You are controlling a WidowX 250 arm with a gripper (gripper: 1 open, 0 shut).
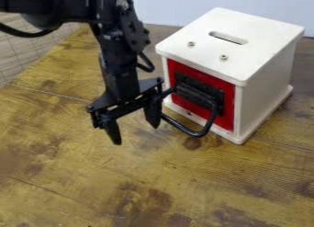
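Note:
My black gripper (132,125) hangs above the wooden table, left of a white box (244,43) with a red front (223,128). Its two fingers stand apart with nothing visible between them. The right fingertip is close to a black looped handle (190,131) on a dark door panel (196,93) at the box's front; whether they touch I cannot tell. The box top has a slot and two small knobs.
The wooden table (98,185) is bare in front and to the left. A tiled surface (25,51) lies at the back left, and a pale wall (263,5) stands behind the box.

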